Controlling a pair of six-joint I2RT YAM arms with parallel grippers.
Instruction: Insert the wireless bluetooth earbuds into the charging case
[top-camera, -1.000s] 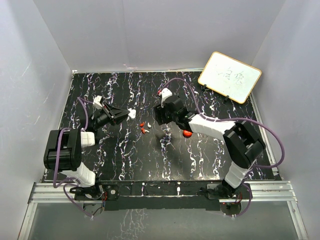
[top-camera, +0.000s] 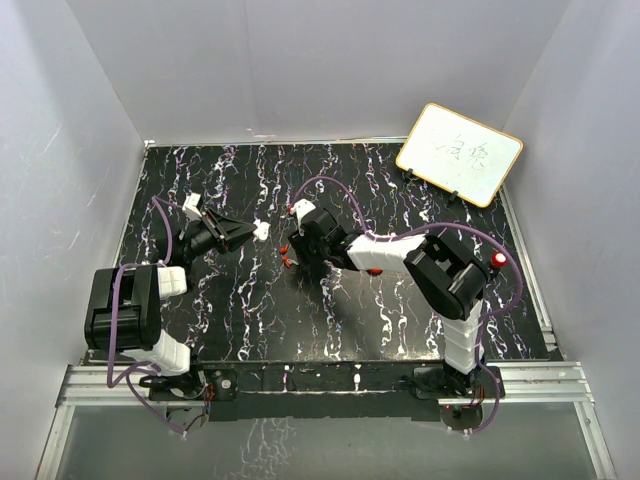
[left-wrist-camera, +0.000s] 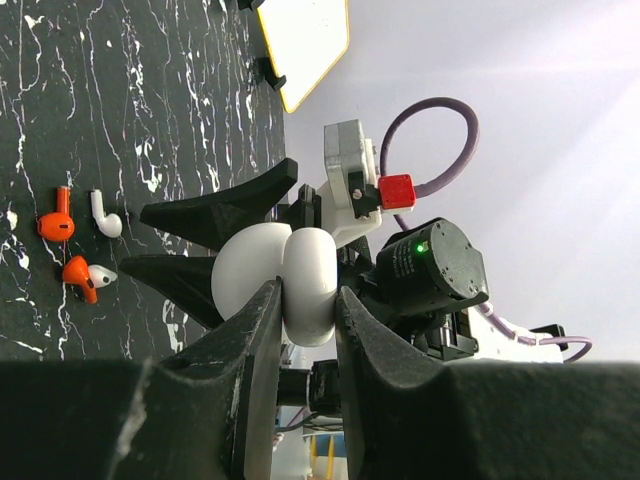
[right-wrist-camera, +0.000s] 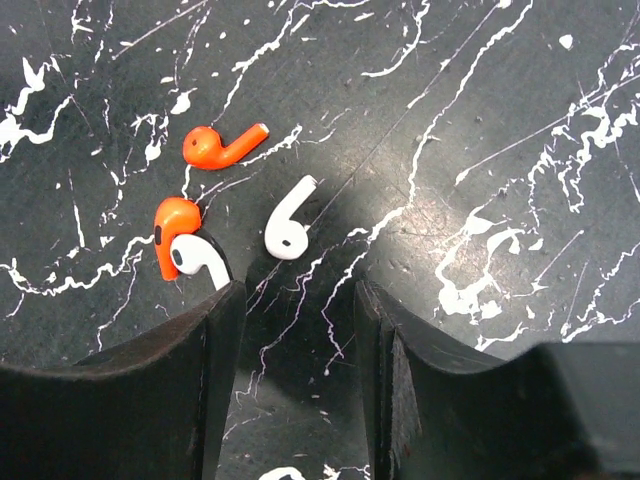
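Note:
A white charging case (left-wrist-camera: 310, 285) with a rounded lid part (left-wrist-camera: 248, 272) is gripped by my left gripper, shut on it above the table's left middle. In the top view the case (top-camera: 262, 231) sits at the left gripper's tip. My right gripper points down over the table, fingers apart, nothing between them. Just beyond its fingertips lies one white earbud (right-wrist-camera: 287, 232) on the marble surface. Another white earbud (right-wrist-camera: 196, 258) touches an orange earbud (right-wrist-camera: 174, 222), near the right gripper's left finger. From above, the right gripper largely covers that white earbud's spot.
A second orange earbud (right-wrist-camera: 218, 150) lies close to the white ones. Partly under the right arm sits a round red-orange object (top-camera: 375, 271). A whiteboard (top-camera: 460, 153) stands at the back right. The front middle of the table is clear.
My right gripper has moved left, over the earbuds, and the right arm now covers more of the red-orange object. The left arm with the case has barely shifted.

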